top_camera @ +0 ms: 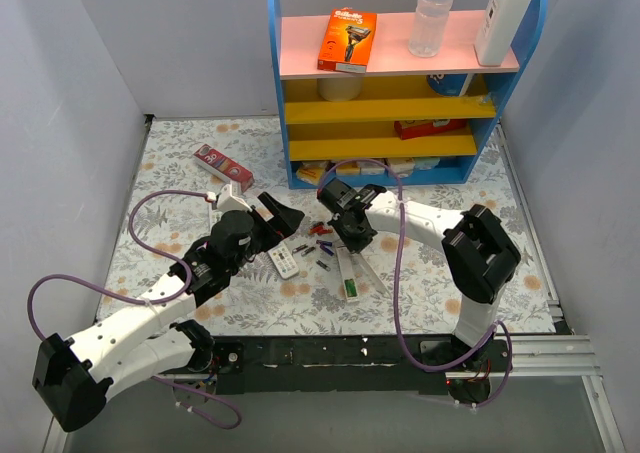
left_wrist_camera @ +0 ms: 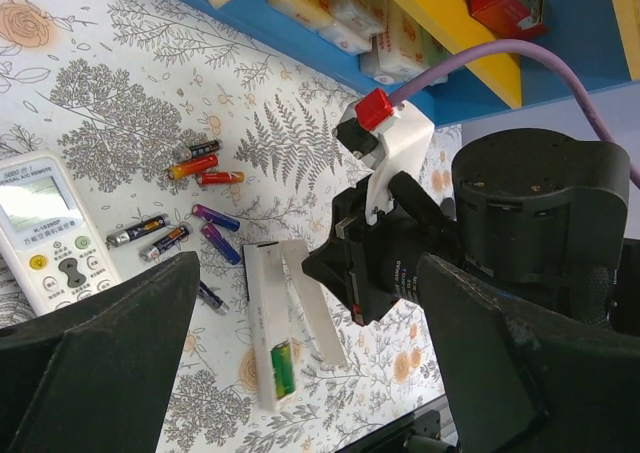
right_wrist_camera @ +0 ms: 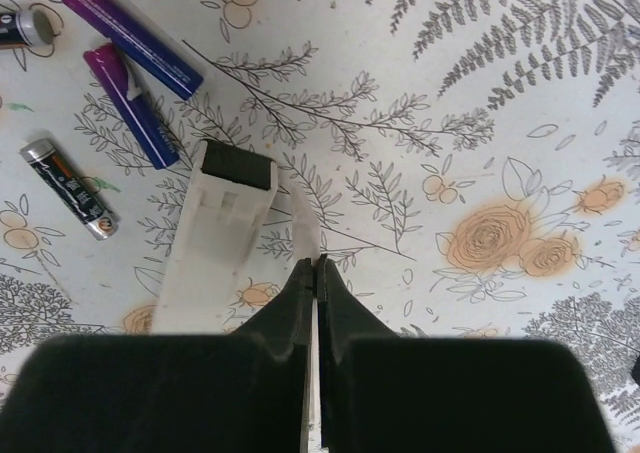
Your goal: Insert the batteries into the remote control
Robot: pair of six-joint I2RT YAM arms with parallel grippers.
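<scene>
A long white remote (left_wrist_camera: 266, 318) with a dark end and a green patch near its other end lies on the flowered table. Beside it, a thin white strip (left_wrist_camera: 318, 318) slants away, apart from it along its lower length. My right gripper is shut on the strip, holding it between its fingertips. Several loose batteries lie to the left: orange (left_wrist_camera: 192, 166), purple (left_wrist_camera: 215, 216) and black ones (left_wrist_camera: 138, 230). Another white remote (left_wrist_camera: 45, 228), with a screen, rests face up farther left. Above the table, my left gripper stands open and empty.
A blue and yellow shelf (top_camera: 380, 135) with packets on its lowest level stands at the back. A red box (top_camera: 223, 166) lies at the back left. Open tablecloth (top_camera: 450, 283) spreads to the right of the long remote.
</scene>
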